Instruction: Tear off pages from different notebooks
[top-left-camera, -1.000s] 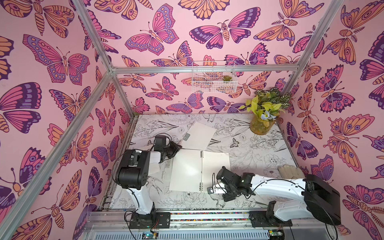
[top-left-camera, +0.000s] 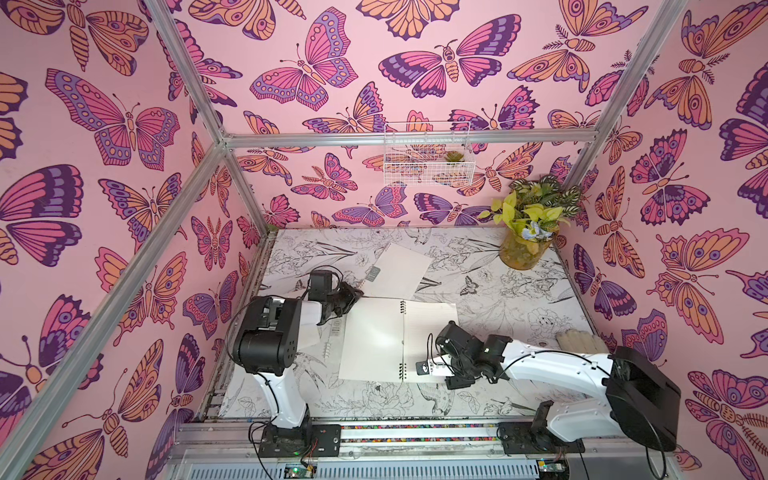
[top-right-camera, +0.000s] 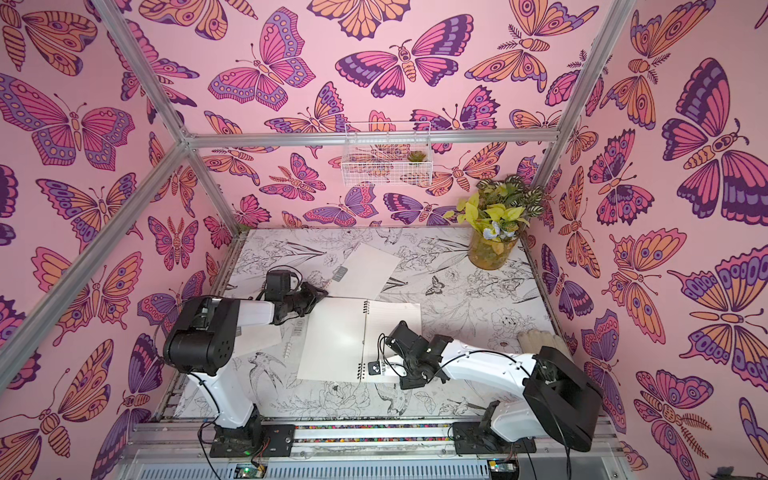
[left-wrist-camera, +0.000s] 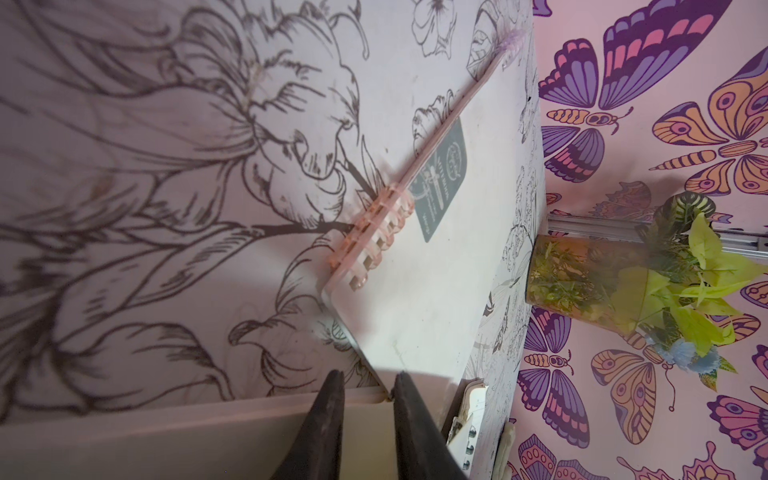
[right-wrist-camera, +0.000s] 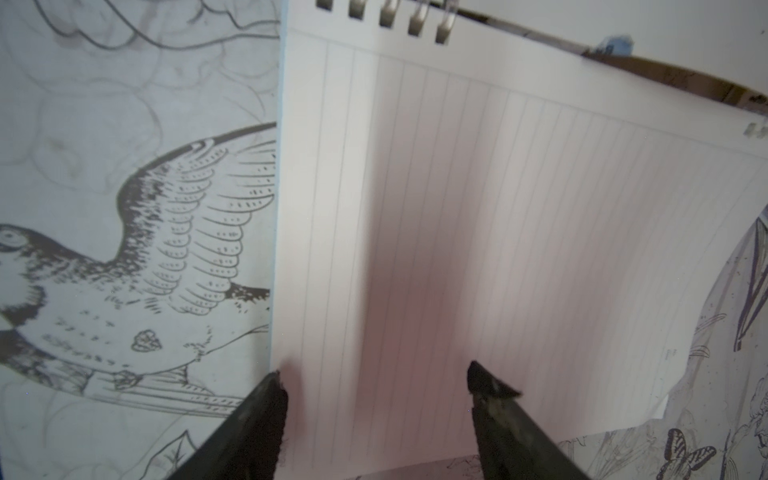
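Observation:
An open spiral notebook (top-left-camera: 372, 340) lies mid-table, its coil running down the middle. Its right page (right-wrist-camera: 448, 240) is faintly ruled. At the far left corner of the left page, my left gripper is shut on the notebook's edge, which shows between its fingers. Over the near part of the ruled page hovers my right gripper, its fingers apart and nothing seen between them; whether the tips touch the paper is unclear. Farther back lies a white notebook (top-left-camera: 404, 272) with a grey label. Another coil-bound notebook (top-right-camera: 293, 334) is partly hidden beneath the left arm.
A glass vase with leafy plants (top-left-camera: 524, 248) stands at the back right. On the right edge rests a pale glove (top-left-camera: 581, 344). A white wire basket (top-left-camera: 428, 172) hangs on the back wall. Table between vase and open notebook is clear.
My right gripper has moved slightly right and away from the near edge, farther over the ruled page. The left gripper remains at the notebook's corner.

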